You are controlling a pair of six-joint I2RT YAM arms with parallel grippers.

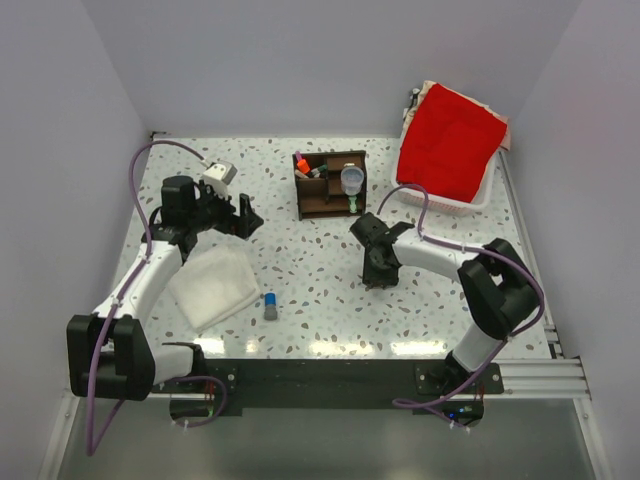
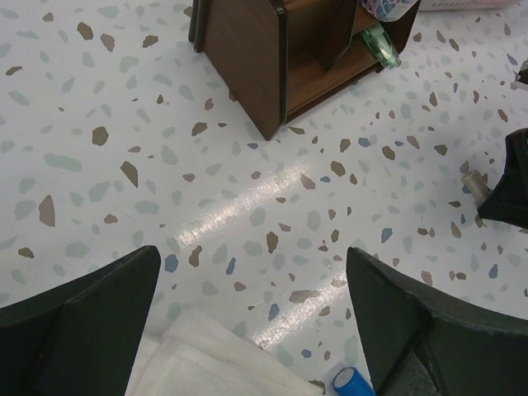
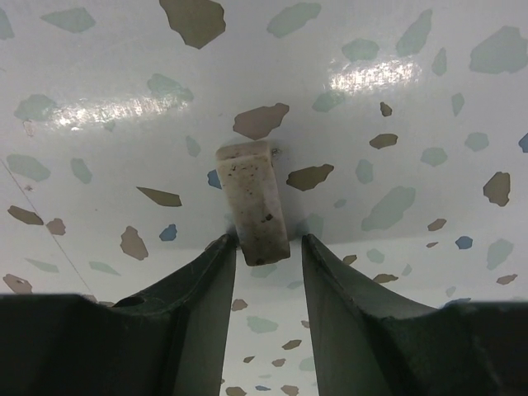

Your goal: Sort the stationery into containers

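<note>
In the right wrist view a worn whitish eraser [image 3: 255, 206] lies on the speckled table, its near end between the fingertips of my right gripper. A narrow gap shows on each side of it, so the fingers stand part open around it. From above, the right gripper [image 1: 380, 281] hides most of the eraser. My left gripper [image 1: 250, 217] hangs open and empty over the left side of the table. The brown wooden organizer [image 1: 328, 208] stands at the back middle, holding several items, among them a clear cup [image 1: 352, 180] and a green item [image 1: 353, 204].
A blue-capped grey object [image 1: 270, 306] lies beside a folded white cloth [image 1: 213, 287] at the front left. At the back right, a white basket [image 1: 445, 205] bears a red cloth [image 1: 450, 145]. The table's middle is clear.
</note>
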